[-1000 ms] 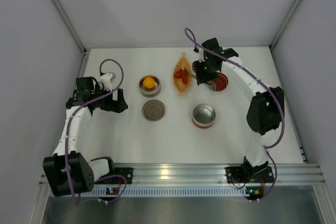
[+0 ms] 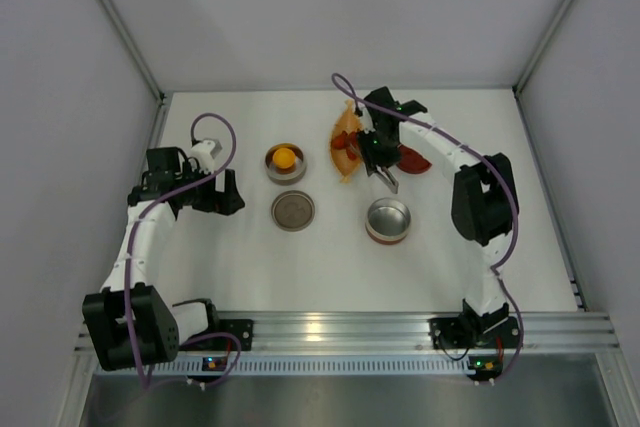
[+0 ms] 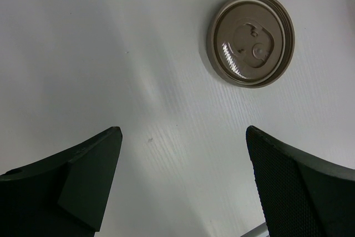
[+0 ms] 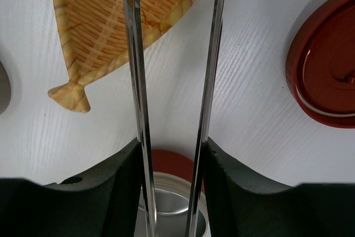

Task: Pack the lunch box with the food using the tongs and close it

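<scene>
An orange woven basket (image 2: 343, 162) holding red items (image 2: 340, 141) lies at the back centre, under my right gripper. The metal tongs it holds reach over the red items in the right wrist view. A metal bowl with red base (image 2: 388, 216) sits nearer, a red round lid (image 4: 327, 59) to the basket's right. A bowl (image 2: 285, 173) with an orange round item (image 2: 283, 158) stands left of the basket, above a brown lid (image 3: 249, 43). My left gripper hangs open over bare table at the left.
The white table (image 2: 330, 277) is clear along the front and at the far left. Walls enclose it at the back and both sides.
My right arm has moved left, from over the red lid toward the basket and bowl side, the tips of its tongs swinging to point more toward the back. The left arm is unchanged.
</scene>
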